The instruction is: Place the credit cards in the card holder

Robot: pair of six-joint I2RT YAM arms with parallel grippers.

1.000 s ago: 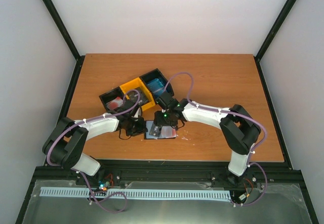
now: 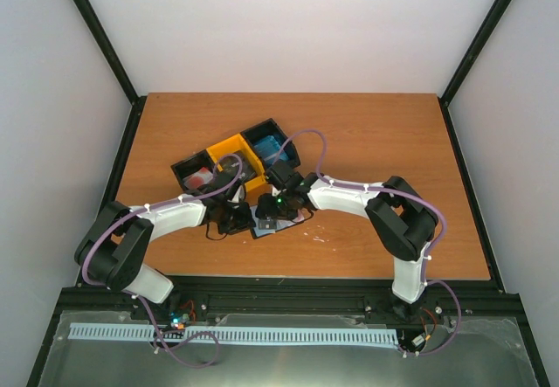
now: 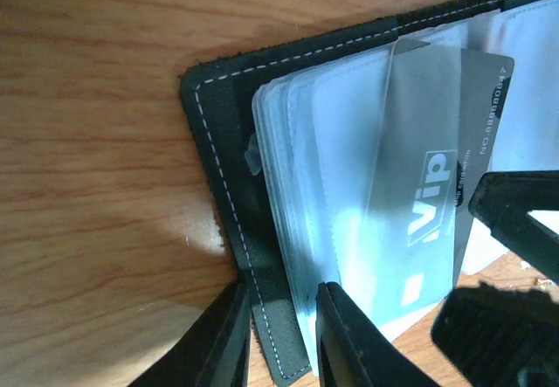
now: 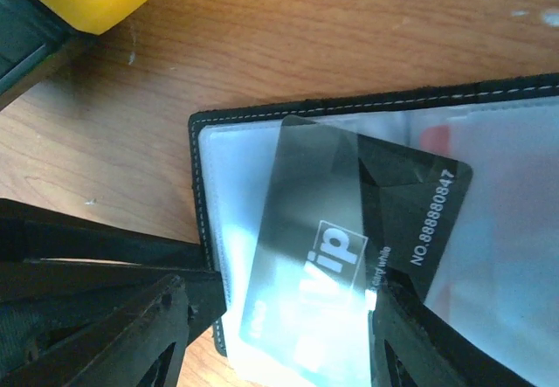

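Observation:
The black-edged card holder (image 3: 247,182) lies open and flat on the table, with clear sleeves. A dark grey Vip card (image 4: 410,199) lies on it, its left part beneath a frosted sleeve and its numbered end bare. At the holder's left edge, my left gripper is part open; that edge shows between its fingers, but contact cannot be told. My right gripper stands open over the card, one finger (image 4: 397,339) near the card's lower right side and the other near the holder's left border. In the top view both grippers partly hide the holder.
Behind the holder stands a box with black and yellow compartments (image 2: 227,146), with a blue item (image 2: 269,147) in one and a red-and-white item (image 2: 199,178) in another. The two grippers are very close together. Bare table (image 2: 376,134) lies to the right and rear.
The holder has turned anticlockwise in the top view, its right end swinging away from the front edge. The right arm has shifted slightly left. My left arm looks nearly still.

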